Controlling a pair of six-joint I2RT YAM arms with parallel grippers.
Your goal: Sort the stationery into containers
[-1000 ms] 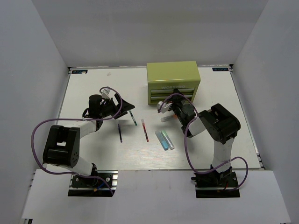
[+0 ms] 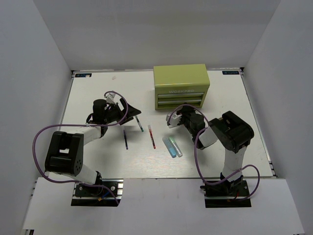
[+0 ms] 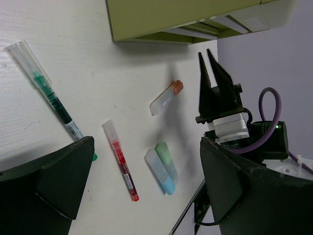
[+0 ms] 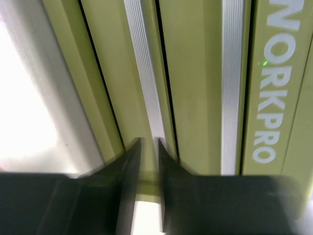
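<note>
A green pen (image 3: pixel 57 105) and a red pen (image 3: pixel 121 160) lie on the table, with a dark pen (image 2: pixel 125 139) farther left in the top view. Two flat pieces, one blue-ended (image 3: pixel 160 171) and one green-ended (image 3: pixel 167 163), lie side by side. An orange-ended piece (image 3: pixel 167 97) rests nearer the olive WORKPRO drawer box (image 2: pixel 181 78). My left gripper (image 2: pixel 131 109) is wide open above the green pen, empty. Before the drawer fronts, my right gripper has a narrow gap between its fingertips and nothing in it.
The box's two drawers, with silver handle strips (image 4: pixel 146 73), look shut. Clear table (image 2: pixel 93 83) spreads at the back left and along the front. Purple cables loop around both arms.
The right gripper has drawn slightly back from the drawer fronts, toward the table's front, and now covers more of the orange-ended piece. The left arm has stayed still.
</note>
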